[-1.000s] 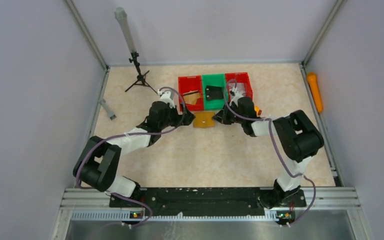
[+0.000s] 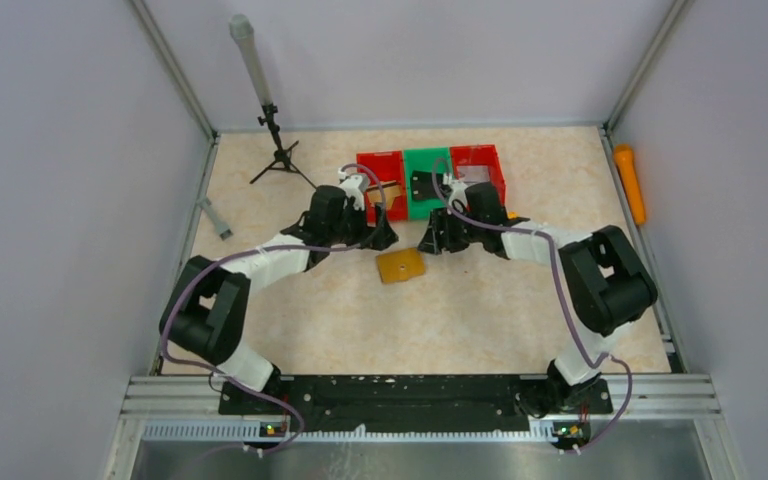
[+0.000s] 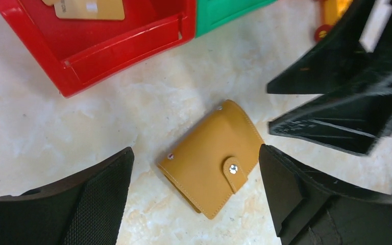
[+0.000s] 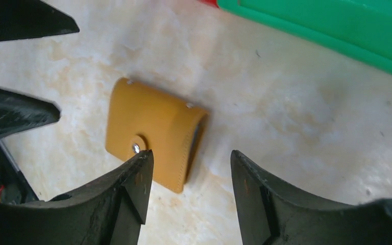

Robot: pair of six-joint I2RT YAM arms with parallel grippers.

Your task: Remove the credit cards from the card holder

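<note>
The tan leather card holder (image 2: 401,266) lies flat on the table just below the gap between the two grippers. Its snap tab (image 3: 234,171) shows on the upper face in the left wrist view. No card is visible sticking out of it. My left gripper (image 2: 386,234) is part open above and left of the holder. On the holder's upper right, my right gripper (image 2: 434,240) stands open, with one finger (image 4: 132,186) overlapping the holder's near edge in the right wrist view. Neither gripper has anything between its fingers.
Behind the grippers stand a red bin (image 2: 380,158) holding a gold card (image 3: 92,10), a green bin (image 2: 426,158) with a black item, and another red bin (image 2: 474,152). A tripod (image 2: 278,155) is at the back left. The front table is clear.
A second ago the holder sat squarely between both grippers; now it is tilted. Now it lies nearer the front, clear of both. The left arm shifted slightly right.
</note>
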